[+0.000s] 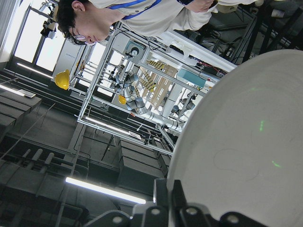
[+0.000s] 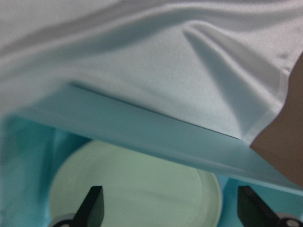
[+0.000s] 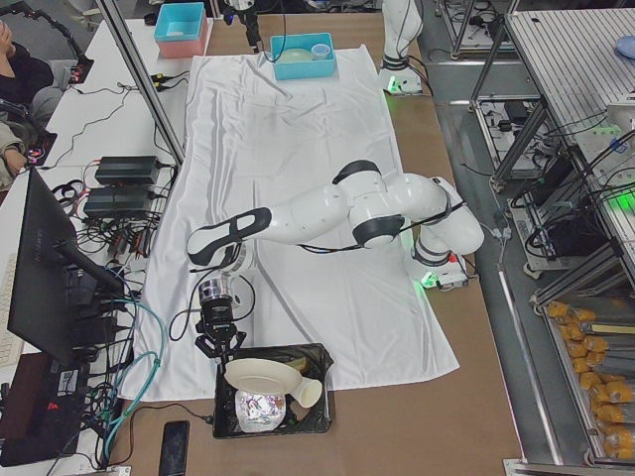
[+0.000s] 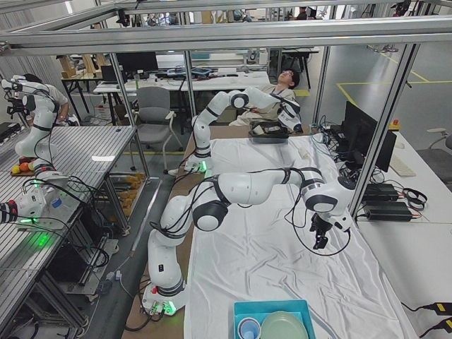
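My left gripper (image 3: pixel 220 342) is shut on the edge of a white oval plate (image 3: pixel 260 375) at the black bin (image 3: pixel 273 423); its wrist view shows the plate (image 1: pixel 241 137) filling the right side. Under the plate are a white cup (image 3: pixel 308 395) and a foil-like silvery item (image 3: pixel 258 415). My right gripper is open above a teal box (image 2: pixel 156 132) holding a pale green plate (image 2: pixel 132 179). In the camera left view that box (image 3: pixel 304 69) also holds a small cup (image 3: pixel 319 52).
A white cloth (image 3: pixel 288 129) covers the middle of the table, mostly clear between the boxes. Monitor (image 3: pixel 45 278), cables and a phone (image 3: pixel 174 446) lie along the left. A metal frame (image 4: pixel 226 39) stands over the workspace.
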